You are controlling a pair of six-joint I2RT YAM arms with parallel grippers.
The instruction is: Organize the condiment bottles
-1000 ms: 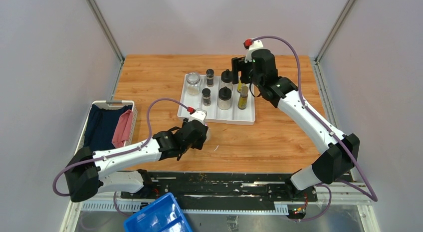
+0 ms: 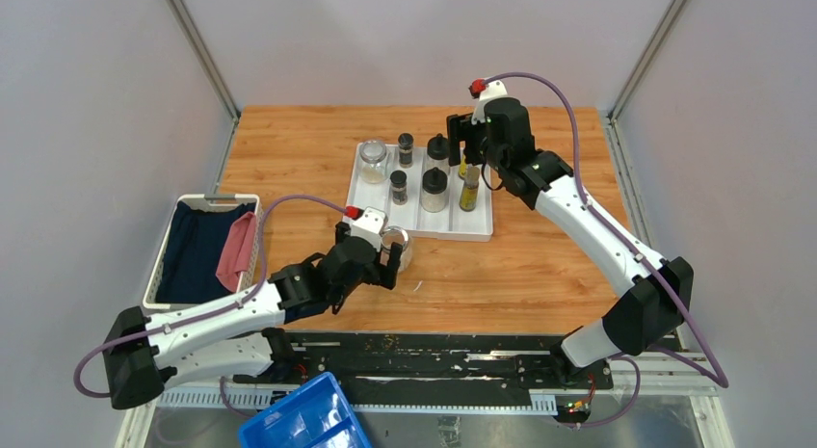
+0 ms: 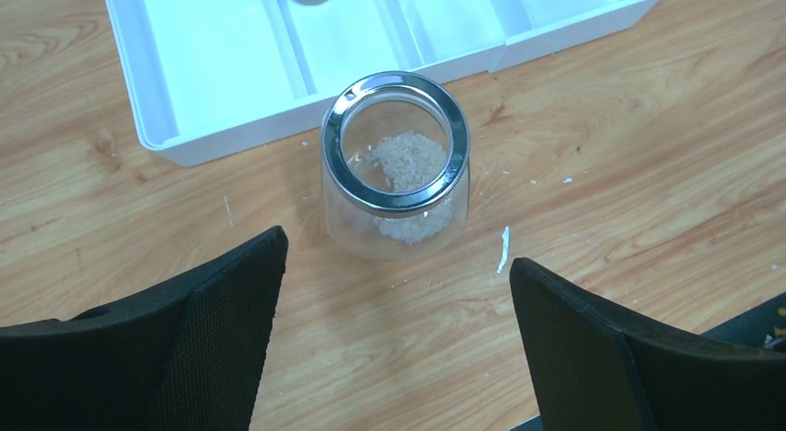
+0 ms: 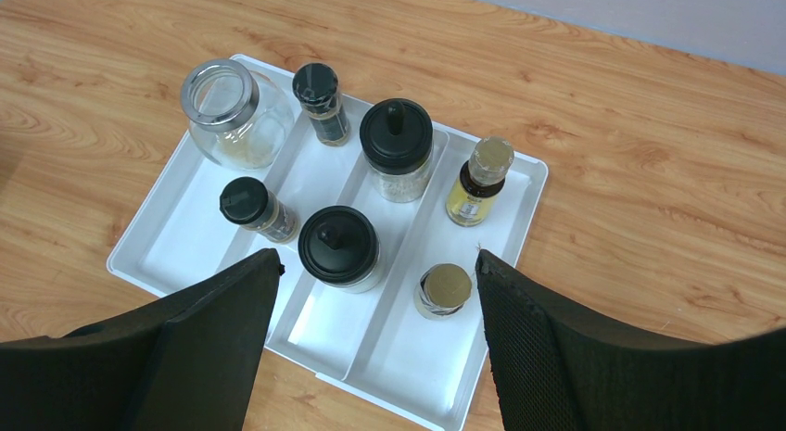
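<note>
A glass jar with steel rim and white grains (image 3: 399,222) stands on the wood just outside the white tray (image 3: 213,125), between and beyond the open fingers of my left gripper, which holds nothing. In the right wrist view the tray holds a steel-lidded jar (image 4: 236,125), two shakers (image 4: 324,107) with black caps, two black-lidded jars (image 4: 399,148) and two slim bottles (image 4: 475,195), one with a yellow label. My right gripper hangs above the tray, its fingers apart with nothing held.
A basket (image 2: 149,289) with dark and pink cloths stands at the left. A blue bin (image 2: 275,429) is at the front, below the table edge. The wooden table (image 2: 530,275) is clear right of the tray.
My left gripper and arm have shifted toward the left, uncovering more of the jar outside the tray in the top view. The right arm is practically still.
</note>
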